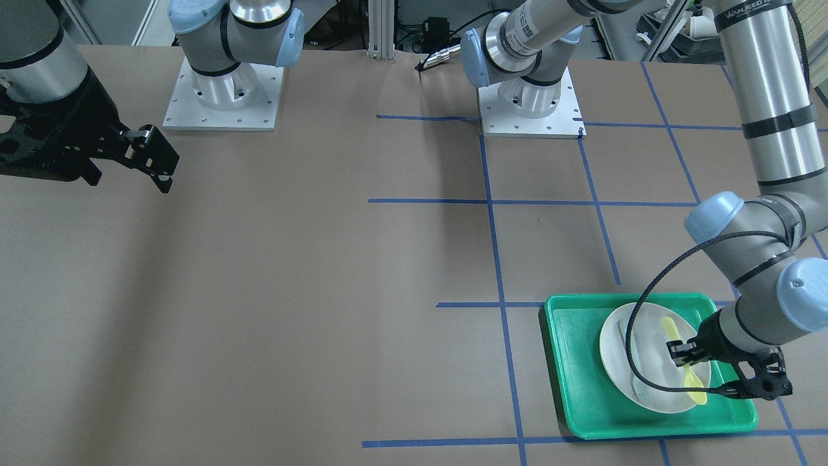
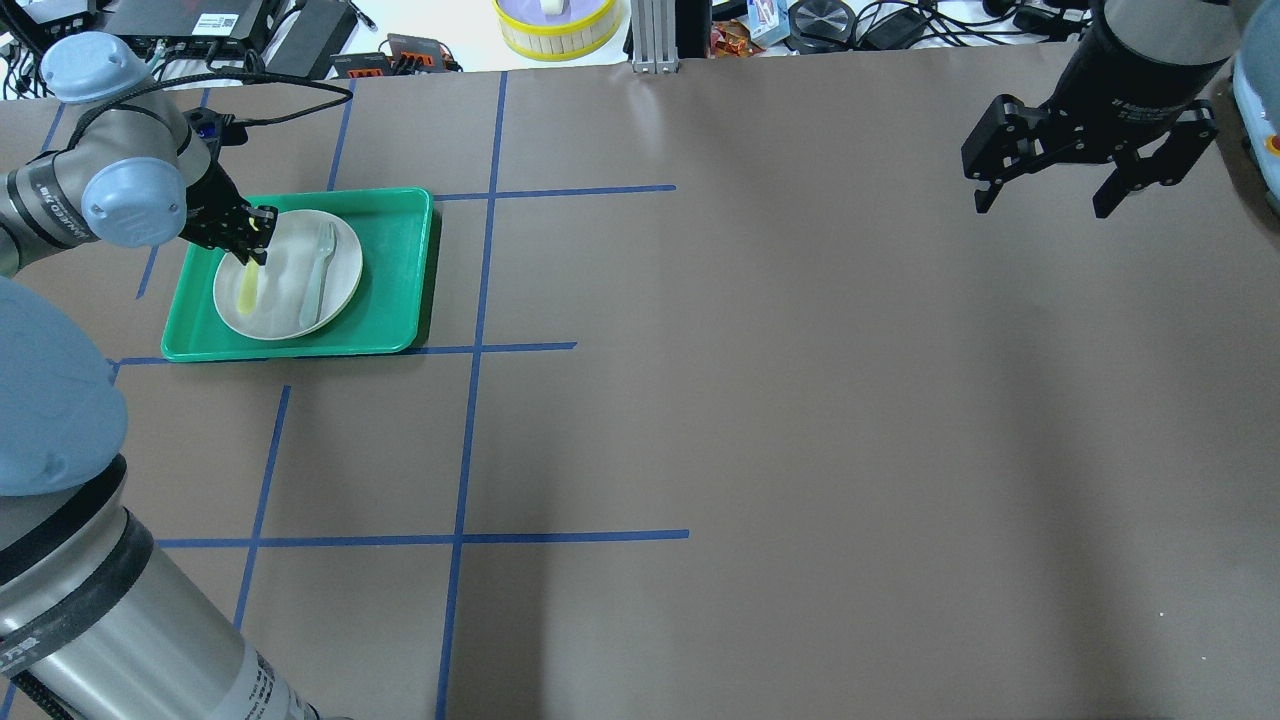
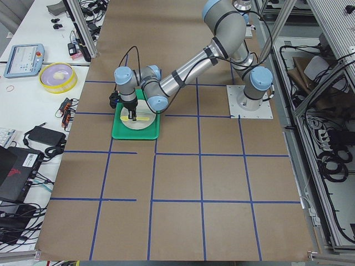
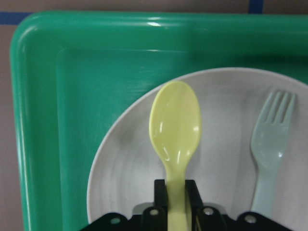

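A yellow spoon (image 4: 174,125) lies over a white plate (image 4: 126,163) in a green tray (image 4: 38,120), with my gripper shut on its handle. The pale fork (image 4: 269,154) lies on the plate beside it. In the front view the gripper (image 1: 681,353) is at the plate, low over it, with the spoon (image 1: 695,388) showing either side of the fingers. In the top view the wrist partly hides the spoon (image 2: 248,288).
Another arm (image 1: 89,140) hangs at the left of the front view, and further arm bases stand at the back. The taped table (image 1: 326,295) is clear left of the tray. A cable loops over my wrist.
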